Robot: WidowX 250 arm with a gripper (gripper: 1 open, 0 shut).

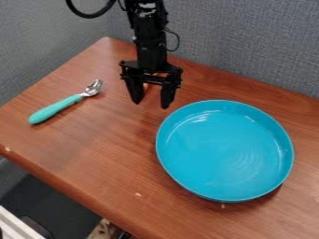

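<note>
My black gripper [151, 93] hangs at the back middle of the wooden table, its two fingers spread apart. An orange object [153, 77] shows partly behind it, mostly hidden; I cannot tell whether it is between the fingers. A teal-handled utensil [58, 105] with a metal head lies to the left. A round blue plate [225, 149] sits at the right front.
The wooden table [125, 177] has free room in its front left and middle. A grey padded wall stands behind it. Beyond the front left edge is a dark lower area.
</note>
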